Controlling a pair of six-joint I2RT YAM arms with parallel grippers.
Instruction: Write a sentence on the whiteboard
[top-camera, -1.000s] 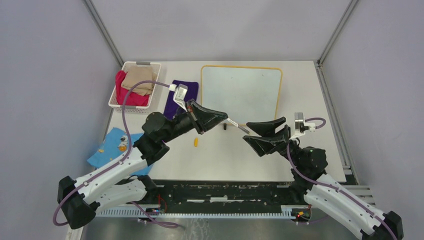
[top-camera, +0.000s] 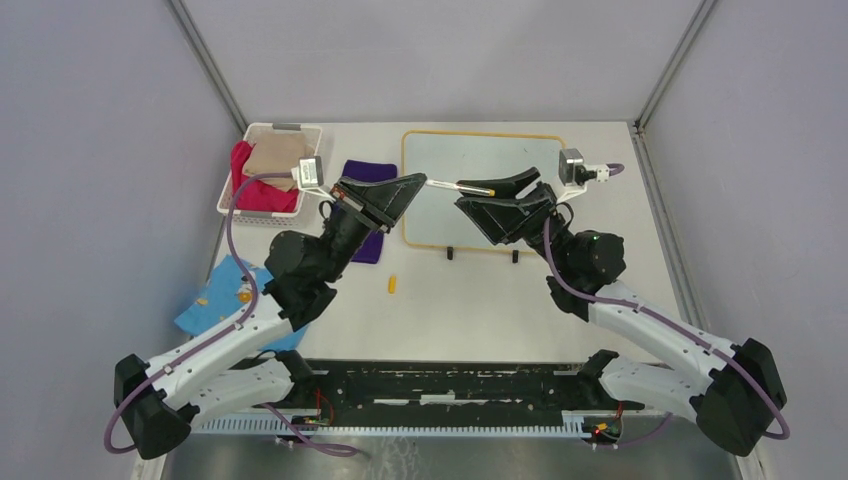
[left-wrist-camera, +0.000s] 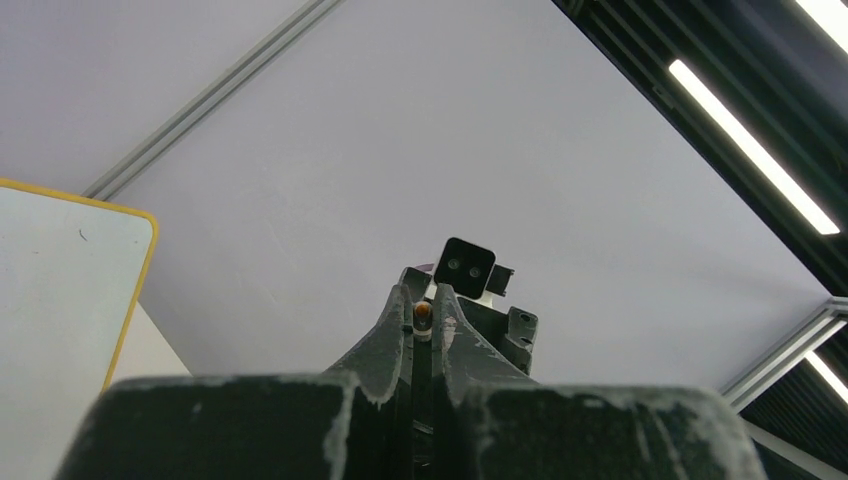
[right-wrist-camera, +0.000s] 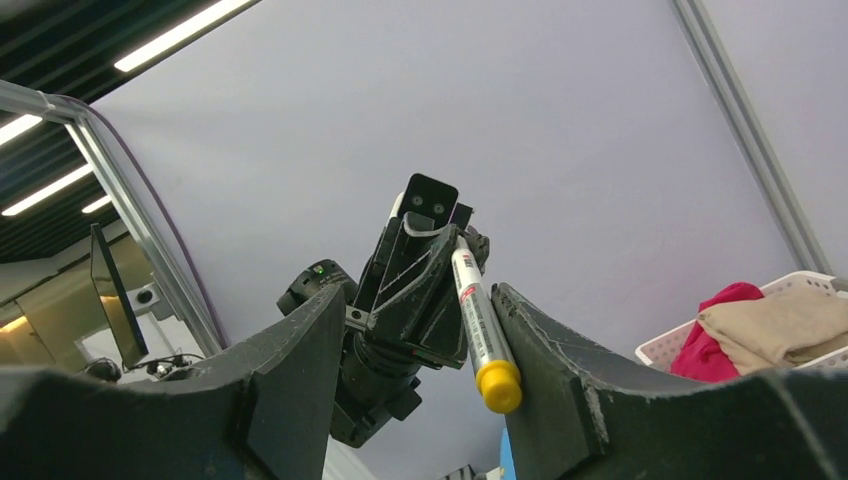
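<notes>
A slim white marker with a yellow end reaches across between the two grippers, raised in front of the whiteboard. My left gripper is shut on one end of it; the left wrist view sees it end-on between the fingertips. My right gripper stands part open around the other end, its right finger beside the yellow tip; whether it touches is hard to tell. The whiteboard's face shows a small dark stroke in the left wrist view.
A white basket with cloths, a purple cloth and a blue cloth lie on the left. A yellow piece and two dark pieces lie below the board. The table's front middle is clear.
My right gripper has moved up and leftward to the marker's end. My left gripper has moved up and a little left, swinging the marker nearly level.
</notes>
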